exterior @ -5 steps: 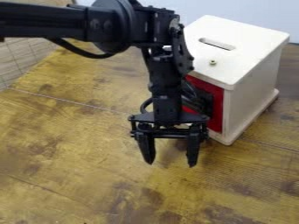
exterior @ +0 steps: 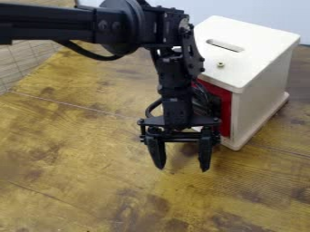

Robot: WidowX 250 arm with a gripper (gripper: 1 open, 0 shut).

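My black gripper (exterior: pixel 180 156) hangs low over the wooden table, pointing down with its two fingers apart and nothing between them. Just behind it and to the right stands a white box (exterior: pixel 260 100) with a slot and a small round knob on top. Its red front (exterior: pixel 216 92) is partly hidden by my wrist and gripper.
Bare wooden table (exterior: pixel 85 172) fills the front and left. A grey mesh (exterior: pixel 18 63) lies at the upper left edge, and a thin line runs across the tabletop. A pale wall stands behind the box.
My gripper has shifted slightly to the right since a second ago. The box has not moved.
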